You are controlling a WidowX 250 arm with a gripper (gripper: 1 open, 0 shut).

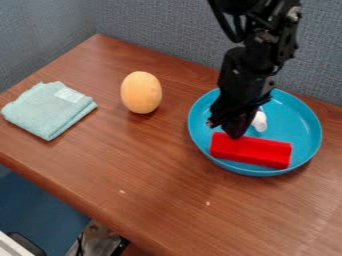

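A blue plate [295,120] sits at the right of the table. A red bar-shaped block [254,152] lies on the plate's front part. The black gripper [230,132] is down at the block's left end, its tips close to or touching it; whether anything is between them is hard to see. A small white object [261,122] on the plate shows just right of the gripper, partly hidden by it.
An egg-shaped tan object [142,92] stands left of the plate. A folded light-blue cloth [51,109] lies at the table's left edge. The middle and front of the wooden table [160,190] are clear.
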